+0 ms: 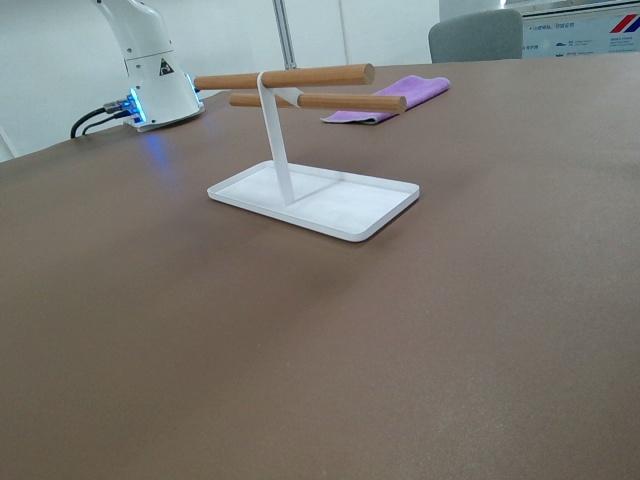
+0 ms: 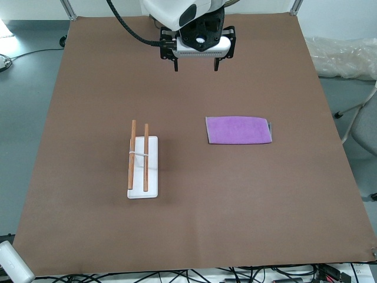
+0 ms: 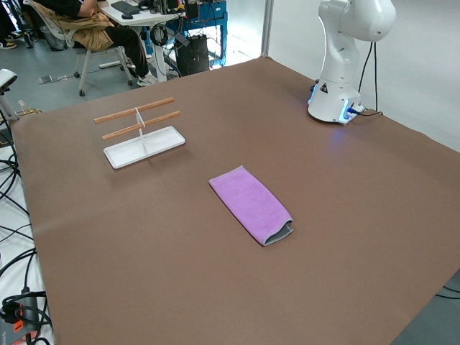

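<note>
My gripper [image 2: 196, 65] hangs over the far edge of the brown table in the left view, its two black fingers spread apart with nothing between them. A folded purple cloth with a grey underside [image 2: 237, 130] lies flat right of centre. Left of it stands a white rack [image 2: 152, 177] with two wooden bars on a shallow tray, also seen in the top view [image 1: 350, 205]. The cloth [image 3: 249, 203] lies apart from the rack in the right view. The gripper does not show in the top or right views.
The brown table top [image 2: 235, 200] is otherwise bare, with wide free room around both objects. Cables run along its near edge in the left view. The white arm base [image 3: 334, 100] sits at the table's edge. A grey chair [image 2: 368, 124] stands beside the table.
</note>
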